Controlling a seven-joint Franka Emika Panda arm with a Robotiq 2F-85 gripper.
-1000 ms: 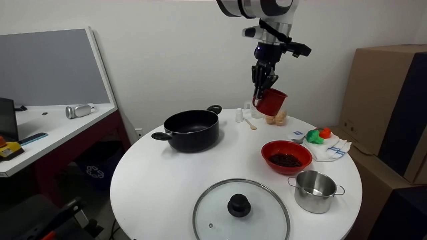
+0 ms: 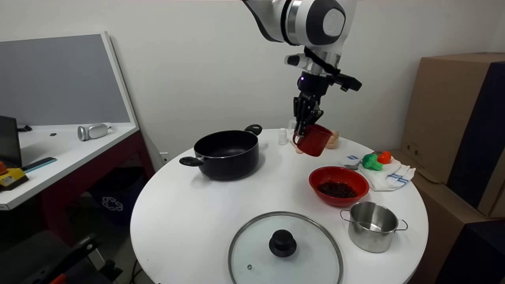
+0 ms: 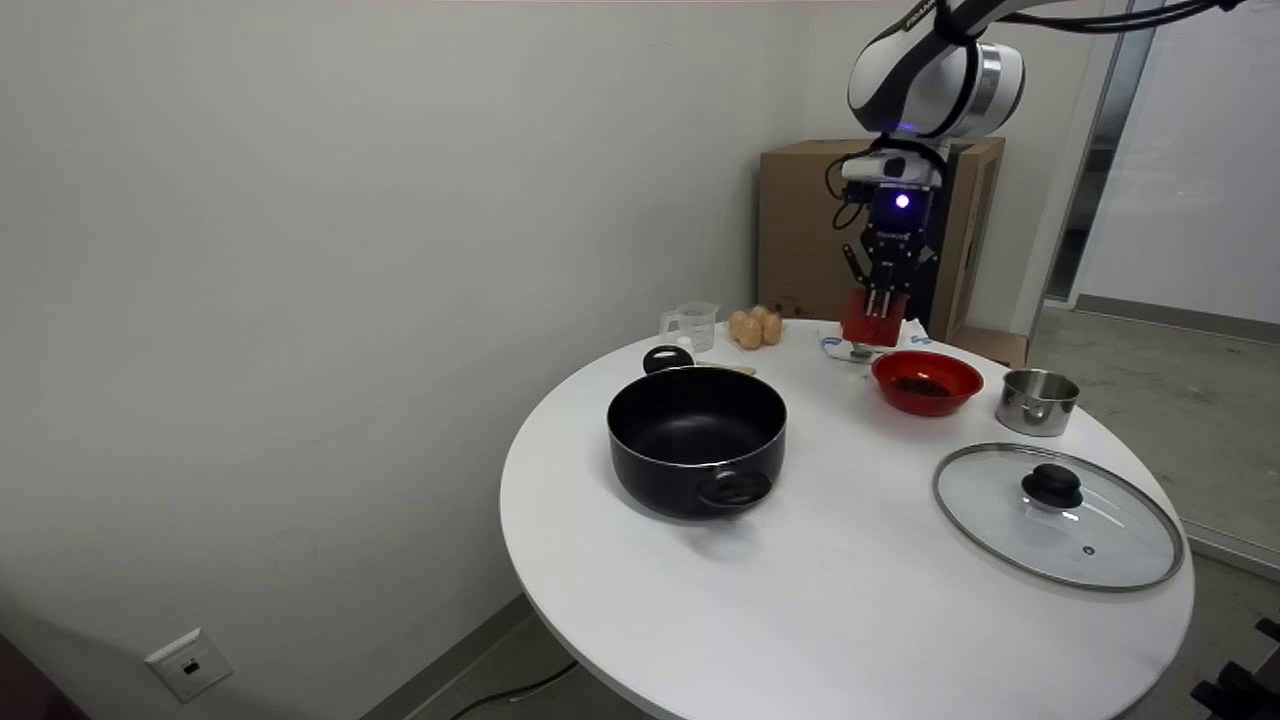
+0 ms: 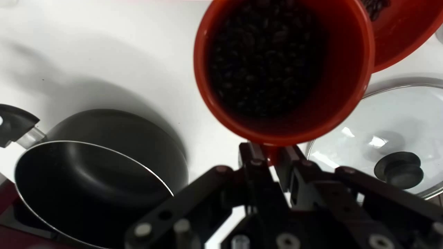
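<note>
A red mug (image 2: 314, 140) hangs in the air, tilted, with my gripper (image 2: 302, 131) shut on its handle. In the wrist view, dark beans (image 4: 265, 62) fill the lower part of the mug, and the fingers (image 4: 254, 159) close on the handle just below the rim. The handle itself is mostly hidden there. A red bowl (image 2: 318, 189) with more dark beans stands on the table in front of the mug and to its right in exterior view 1. To the left sits a large black pot (image 2: 230, 165), its inside looking empty.
A glass lid (image 2: 265, 241) lies at the table's front, with a small steel pot (image 2: 369, 236) to its right. A cloth (image 2: 386, 180) with a green toy vegetable (image 2: 372, 161) is at the right edge. Eggs (image 3: 755, 326) and a measuring cup (image 3: 696, 326) stand at the back.
The gripper and the mug have come down and slightly left in exterior view 1, with the mug still held. The mug now hides most of the wooden spoon. Things on the table have stayed put.
</note>
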